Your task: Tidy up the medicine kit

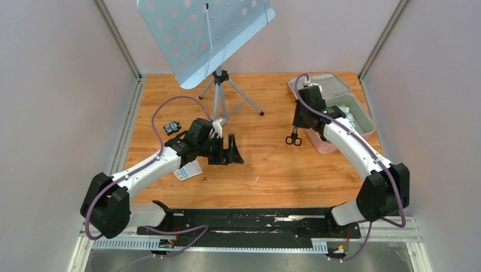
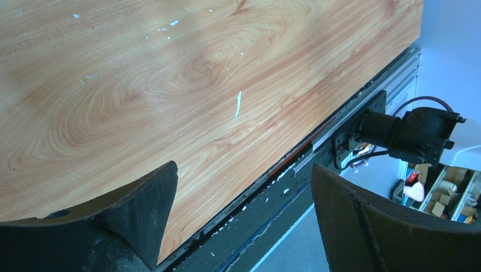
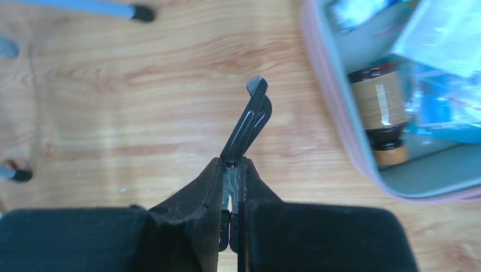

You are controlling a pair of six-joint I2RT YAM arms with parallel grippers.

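Black-handled scissors (image 1: 293, 140) hang from my right gripper (image 1: 296, 126), which is shut on their blade part. In the right wrist view the scissors (image 3: 249, 122)' blades stick out beyond the fingertips, the handles mostly hidden behind the fingers. The pink medicine kit (image 1: 324, 146) stands with its lid open; in the top view my right arm covers much of it. Inside lie a brown bottle (image 3: 379, 102) and clear packets (image 3: 445, 107). My scissors are left of the kit's wall, outside it. My left gripper is open and empty over bare table.
A white-and-blue packet (image 1: 188, 170) lies beside the left forearm, with a small dark-and-blue item (image 1: 172, 128) farther back. The tripod (image 1: 219, 96) stands at the back middle. The front middle of the table is clear.
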